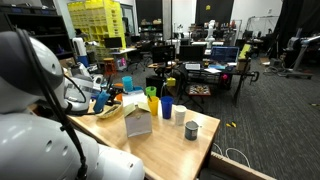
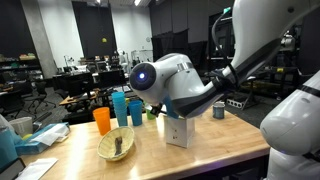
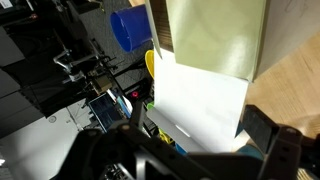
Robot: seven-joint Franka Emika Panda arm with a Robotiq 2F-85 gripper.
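Note:
A white open-topped box (image 1: 138, 122) stands on the wooden table; it also shows in exterior view 2 as a pale box (image 2: 180, 132) at the lower end of the arm. From the wrist, its white panel (image 3: 200, 95) and pale greenish side fill the middle. My gripper stands open close to the box, its dark fingers set wide apart at the bottom of that view. Whether the panel reaches between them I cannot tell. In exterior view 1 the fingertips are small and hard to make out left of the box.
A woven basket (image 2: 117, 145) lies left of the arm, near an orange cup (image 2: 102, 121) and blue cups (image 2: 120, 105). Behind the box stand a yellow cup (image 1: 153, 104), a blue cup (image 1: 167, 104) and a white cup (image 1: 180, 113). A grey mug (image 1: 191, 130) is to the right. The table's right front is bare.

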